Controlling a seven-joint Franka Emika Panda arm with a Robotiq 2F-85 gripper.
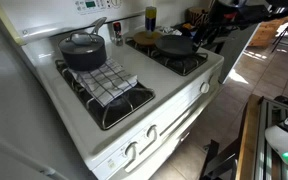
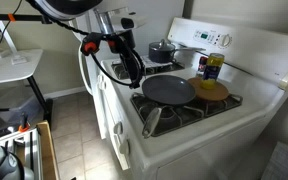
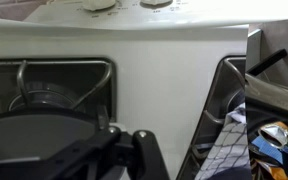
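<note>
My gripper (image 2: 134,70) is open above the front side of the white stove (image 2: 219,132), left of the dark frying pan (image 2: 169,91) in exterior view 2. Nothing shows between its fingers. Exterior view 1 has the gripper (image 1: 212,38) at the upper right, close to the pan (image 1: 175,45). The pan rests on a burner, its handle (image 2: 152,122) pointing toward the near edge. From the wrist view, the pan (image 3: 34,135) fills the lower left, partly hidden by the dark gripper.
A lidded dark pot (image 1: 84,48) stands on the far-left burner, on top of a checked towel (image 1: 107,82) draped over the grate. A yellow bottle (image 2: 212,70) stands by a round wooden board (image 2: 210,90). Control knobs (image 1: 131,150) line the stove's front. White stovetop between the burners is bare.
</note>
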